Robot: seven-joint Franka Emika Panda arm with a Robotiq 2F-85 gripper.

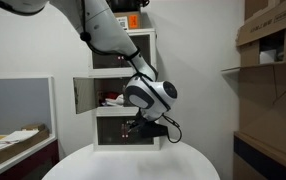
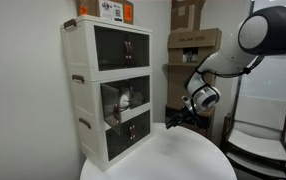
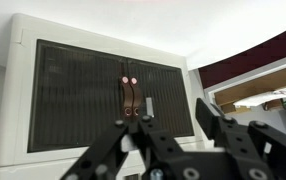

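A white cabinet (image 2: 95,100) with three stacked sections stands on a white round table (image 2: 178,165). In exterior view 2, the middle section's near door (image 2: 111,106) is swung open, and pale and dark contents (image 2: 125,101) show inside. Dark lower doors (image 3: 78,97) with brown strap handles (image 3: 132,97) are closed in the wrist view. My gripper is in front of the lower section, its black fingers apart and nothing visible between them. Exterior view 2 shows the gripper (image 2: 175,119) above the table, clear of the cabinet.
Boxes (image 2: 109,10) sit on top of the cabinet. Cardboard boxes (image 2: 193,45) are stacked behind the arm, and a white folding chair (image 2: 260,135) stands to the right. A low box (image 1: 11,146) lies at the far left. The tabletop is otherwise bare.
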